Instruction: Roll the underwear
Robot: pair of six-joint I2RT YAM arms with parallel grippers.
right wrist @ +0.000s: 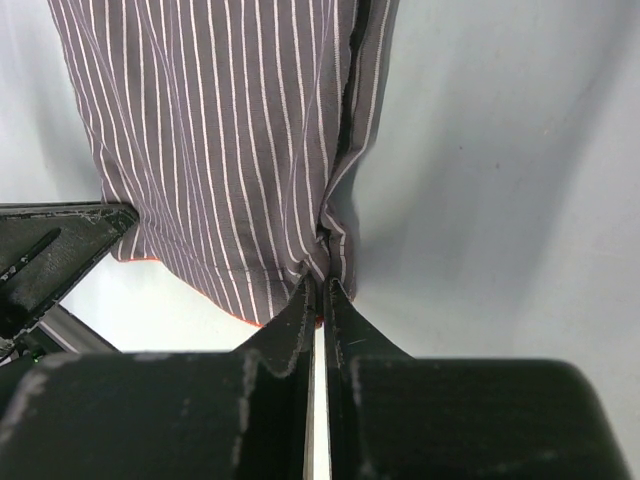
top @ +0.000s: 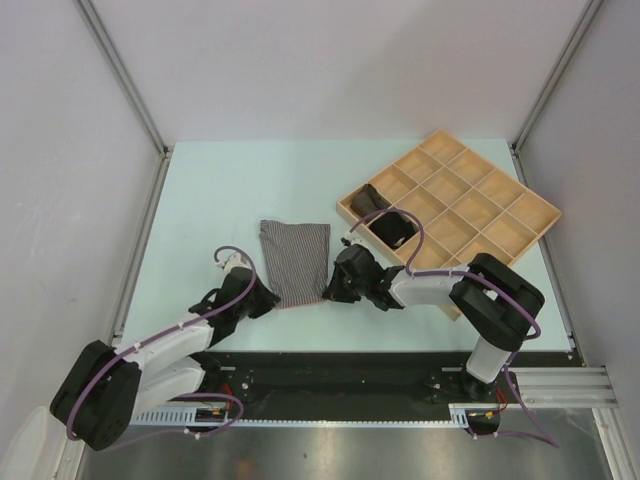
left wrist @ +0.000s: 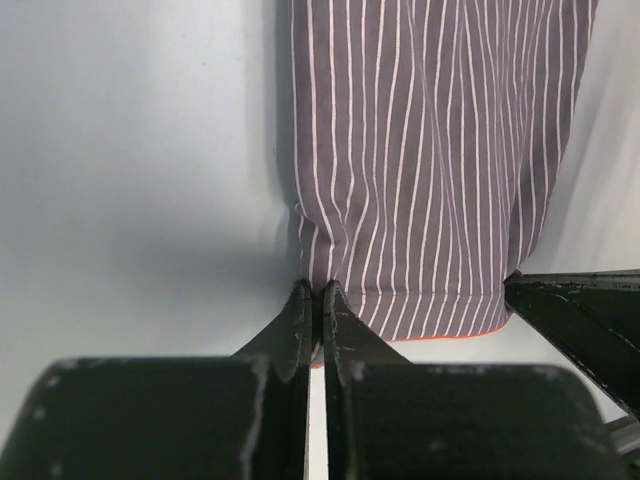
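The grey underwear with thin pale stripes [top: 295, 258] lies as a folded, narrow rectangle on the table, its orange-edged hem toward me. At its near left corner, my left gripper [top: 276, 303] is shut with the cloth's edge pinched in its fingertips [left wrist: 300, 300]. The near right corner is gathered in my right gripper [top: 327, 297], shut on the fabric; wrinkles run up from its fingertips [right wrist: 308, 300]. Apart from those creases the striped cloth [left wrist: 420, 170] looks mostly flat. Both arms cover a little of the hem's ends from above.
A wooden divider box [top: 470, 200] stands at the right, close to my right arm. Two of its compartments hold dark rolled cloths [top: 392, 228]. The white table [top: 215, 190] is bare to the left of and beyond the underwear.
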